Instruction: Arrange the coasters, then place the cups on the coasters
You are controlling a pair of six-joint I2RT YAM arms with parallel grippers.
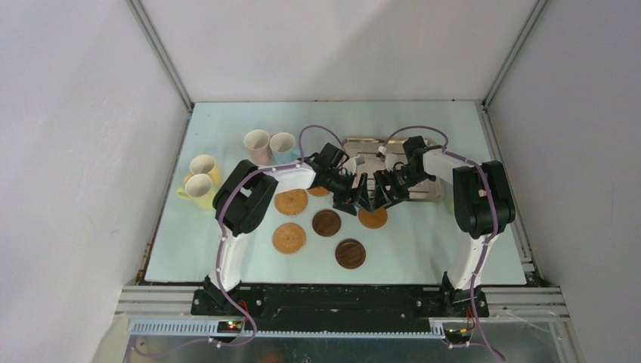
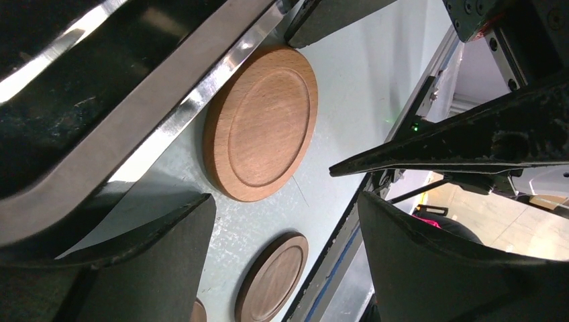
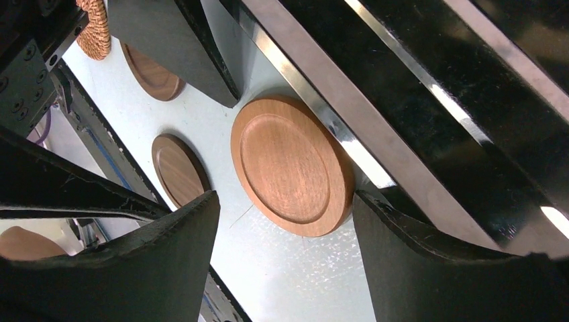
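Both grippers meet over the front edge of a metal rack [image 1: 431,193], above a light wooden coaster [image 2: 262,124] on the table. My left gripper is part open, nothing between its fingertips; my right gripper is open and empty, its fingertips low by that coaster. Dark round coasters [image 1: 350,253] and woven ones [image 1: 289,237] lie nearer the front and left. Several cups stand on the left and back: yellow [image 1: 196,193], pink [image 1: 257,147], blue [image 1: 283,144].
A green item [image 1: 450,203] is partly hidden by the right arm. The front right of the table [image 1: 423,257] is otherwise clear, as is the back edge.
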